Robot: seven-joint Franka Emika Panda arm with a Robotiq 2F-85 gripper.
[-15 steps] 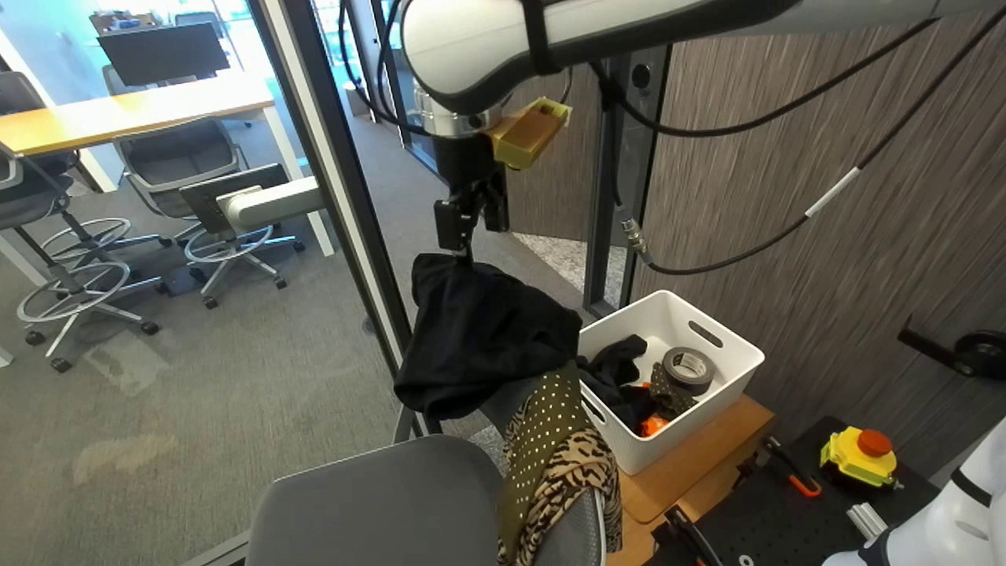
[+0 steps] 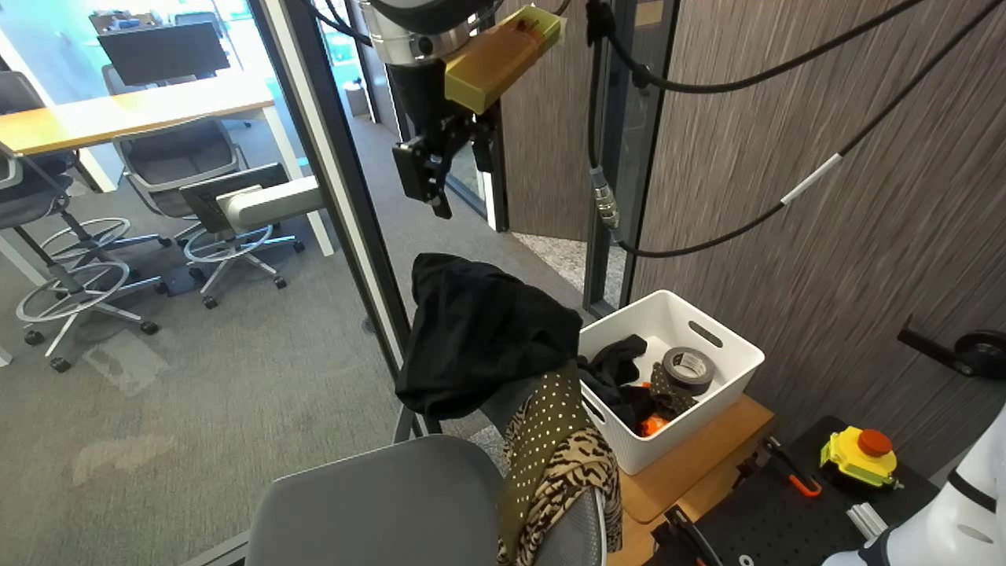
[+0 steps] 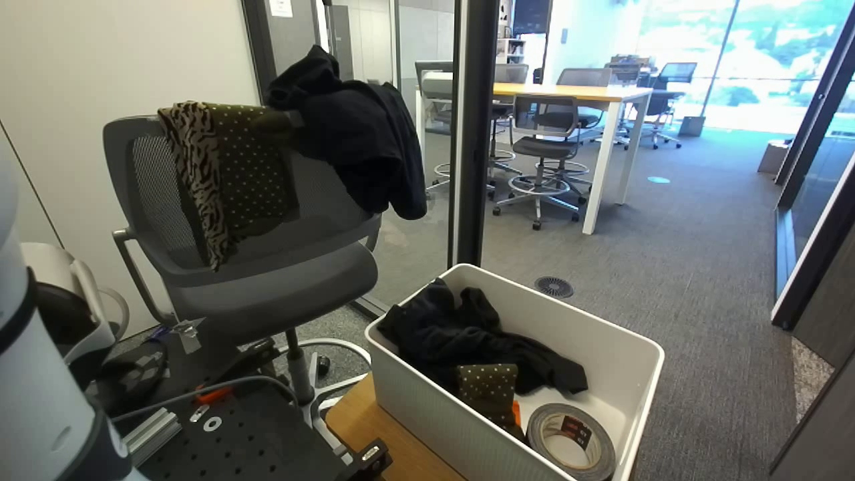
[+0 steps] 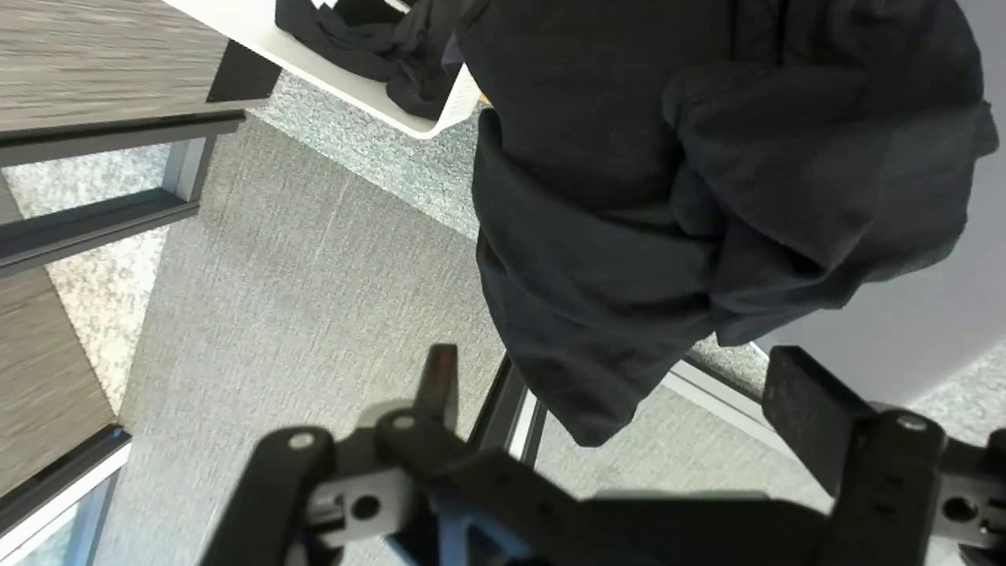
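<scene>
Black cloth point(image 2: 490, 330) drapes over one end of the chair's backrest; in exterior view 2 the same black cloth point(image 3: 357, 136) hangs beside a patterned scarf. My gripper point(image 2: 453, 179) is open in the air above it, clear of the fabric, with nothing between its fingers. From the wrist, the black cloth point(image 4: 641, 217) fills the upper middle, its lowest corner pointing toward the gap of the gripper. The dotted and animal-print scarf point(image 2: 556, 462) lies over the other part of the backrest. Exterior view 2 does not show the gripper.
A white bin point(image 3: 641, 385) stands beside the chair point(image 3: 272, 280), holding dark cloth point(image 3: 489, 337), a small dotted cloth point(image 3: 485, 393) and a tape roll point(image 3: 570, 441). A glass partition post point(image 2: 330, 160) rises behind the chair. A black board point(image 2: 754, 519) with an emergency stop point(image 2: 860, 454) lies right.
My gripper has risen away from the top of the black cloth and shifted slightly left. The cloth, scarf and bin look unmoved.
</scene>
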